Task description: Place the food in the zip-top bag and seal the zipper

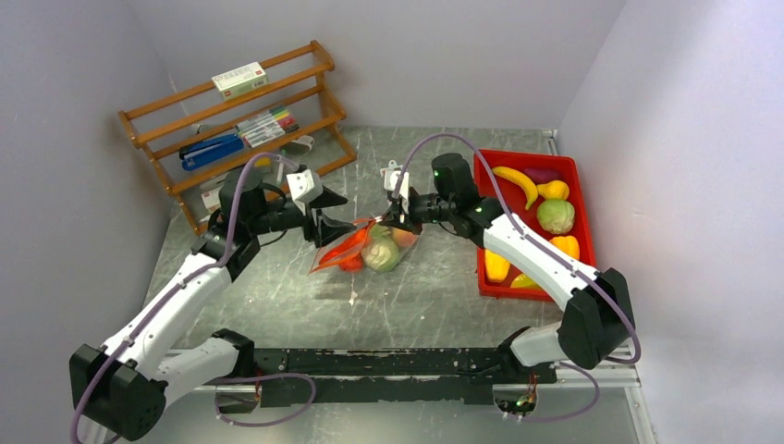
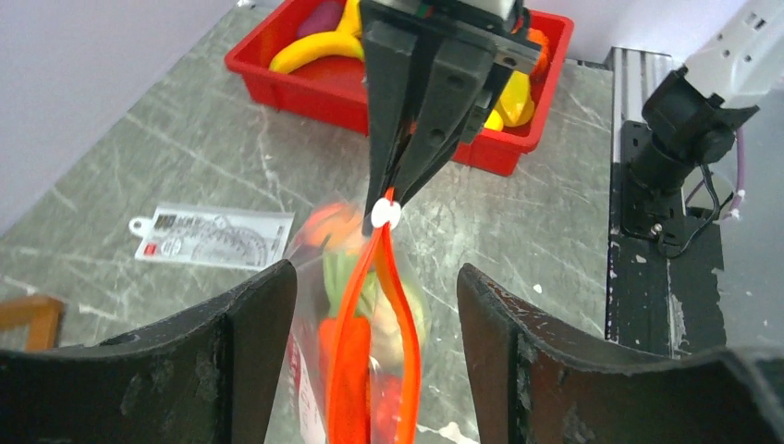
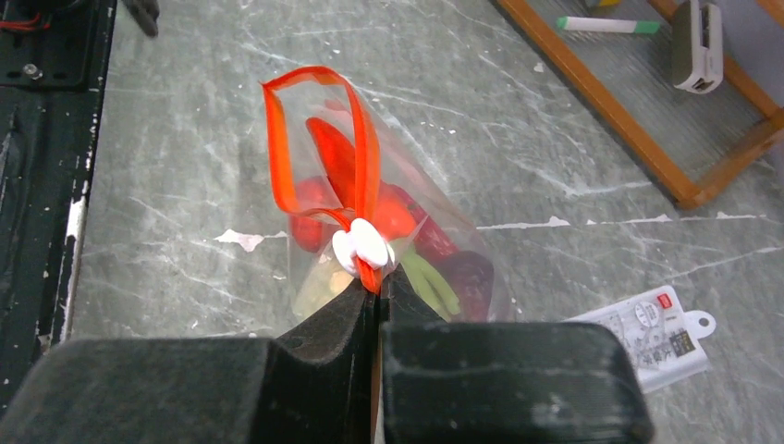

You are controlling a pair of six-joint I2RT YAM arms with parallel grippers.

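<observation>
A clear zip top bag (image 3: 434, 199) with an orange zipper edge (image 3: 366, 153) stands on the grey table, toy vegetables inside it: a carrot (image 3: 335, 153), a tomato (image 3: 396, 219) and other pieces. A white slider (image 2: 385, 215) sits at one end of the zipper. My right gripper is shut on the bag's orange edge right beside that slider. From there the two zipper strips spread apart into an open loop. My left gripper is open, its fingers (image 2: 257, 338) on either side of the loop's free end, apart from it.
At right stands a red bin (image 1: 584, 236) with several toy foods, among them a cabbage (image 1: 556, 215). A wooden rack (image 1: 325, 88) with markers and boxes fills the back left. Behind the bag lies a flat white card (image 2: 217, 236). The front table is clear.
</observation>
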